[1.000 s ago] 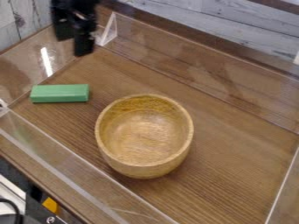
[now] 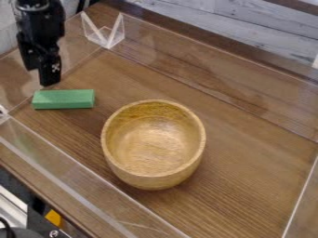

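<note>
My dark gripper (image 2: 40, 58) hangs at the upper left of the camera view, open, above and just behind a green block (image 2: 63, 99) lying flat on the wooden table. A large tan bowl (image 2: 152, 141) sits right of and in front of the block, apart from it.
The wooden table (image 2: 248, 102) is clear to the right and behind the bowl. A clear V-shaped plastic piece (image 2: 110, 37) is at the top left, right of the gripper. The table's left edge runs along the lower left.
My gripper has moved left and come down toward the green block. The block and bowl have not moved.
</note>
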